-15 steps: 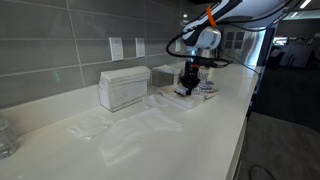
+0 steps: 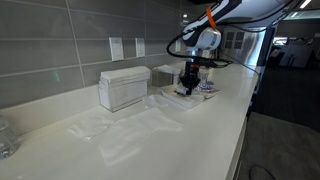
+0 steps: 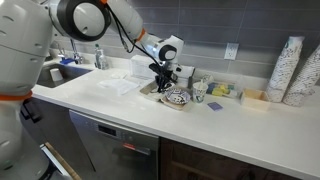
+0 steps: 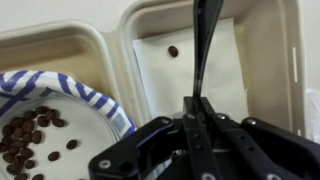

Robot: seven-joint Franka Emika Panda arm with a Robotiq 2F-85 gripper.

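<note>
Pointing down, my gripper is shut on a long black utensil (image 4: 206, 45), whose handle runs up through the wrist view; its far end I cannot make out. Beneath lies a beige tray (image 4: 130, 50) with a white paper (image 4: 160, 75) in one compartment and a single dark bean (image 4: 173, 51) on that paper. In the left compartment sits a plate (image 4: 90, 135) with a blue-and-white patterned rim, holding several dark beans (image 4: 22, 135). From the second exterior view, the gripper (image 3: 160, 88) is over the tray, left of the patterned plate (image 3: 177, 96).
A white box (image 2: 123, 88) stands by the wall, and thin white sheets (image 2: 135, 128) lie on the counter. Right of the tray are a white cup, an open wooden box (image 3: 254, 101) and tall patterned cylinders (image 3: 287, 62). The counter's front right is clear.
</note>
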